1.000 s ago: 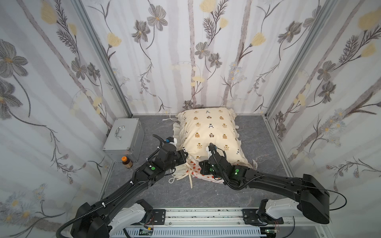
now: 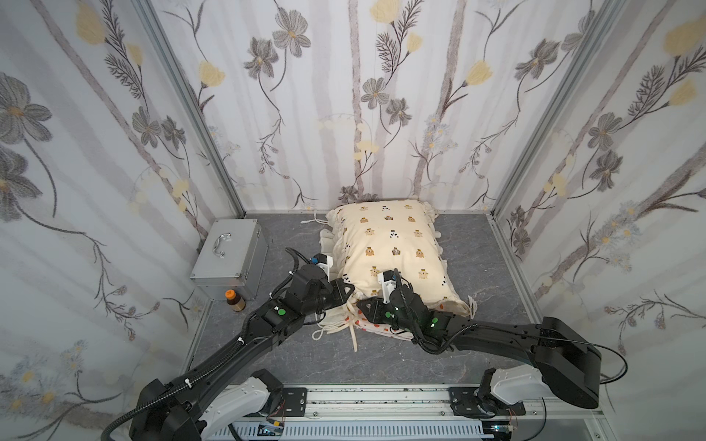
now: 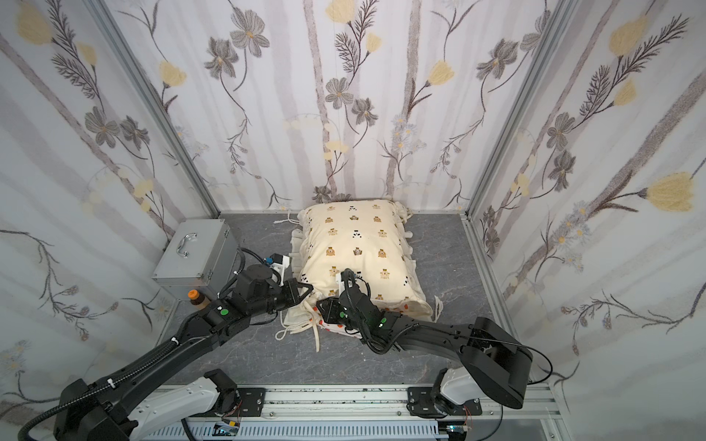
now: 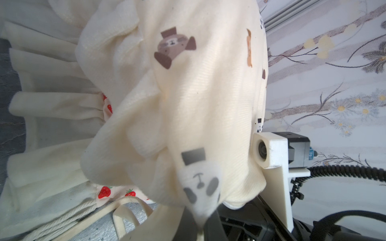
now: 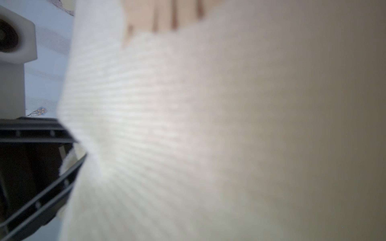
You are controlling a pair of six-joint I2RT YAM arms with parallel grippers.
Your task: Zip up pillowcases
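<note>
A cream pillowcase (image 2: 393, 242) with bear and panda prints lies plump on the dark table, with ruffles along its sides. At its near left corner, my left gripper is shut on a thin fold of the cream cloth, just below a panda print. My right gripper is close beside it at the near edge, its fingers (image 5: 40, 130) slightly apart at the tips. Cream cloth puckers toward those tips and some shows between them; whether it is gripped is unclear. Strawberry-print fabric (image 4: 105, 192) peeks out under the edge. No zipper is discernible.
A silver case (image 2: 228, 253) stands at the left, with an orange-capped bottle (image 2: 235, 300) before it. Cords and straps (image 4: 124, 208) hang by the pillowcase's near left corner. Bare table lies to the right and in front.
My right gripper has moved left along the near edge toward my left gripper, covering some strawberry fabric that showed before. The left gripper has shifted only slightly to the right.
</note>
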